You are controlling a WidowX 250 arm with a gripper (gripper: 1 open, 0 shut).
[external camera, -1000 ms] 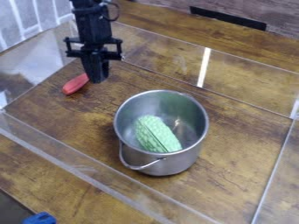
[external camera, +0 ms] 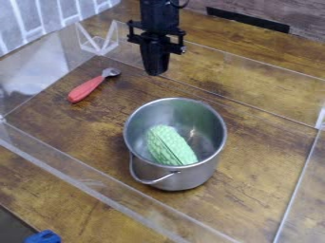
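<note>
My gripper hangs at the top centre of the camera view, pointing down; whether its fingers are open or shut is hard to tell. A red-handled utensil with a silver end lies on the wooden table to the left, apart from the gripper. A steel pot with a handle stands at the lower centre, holding a green textured object.
Clear walls surround the wooden surface, which is mostly free on the right. A small blue object sits at the lower-left corner, outside the walled area.
The gripper has moved right, away from over the red utensil, which now shows fully on the table. The pot and green object have not moved.
</note>
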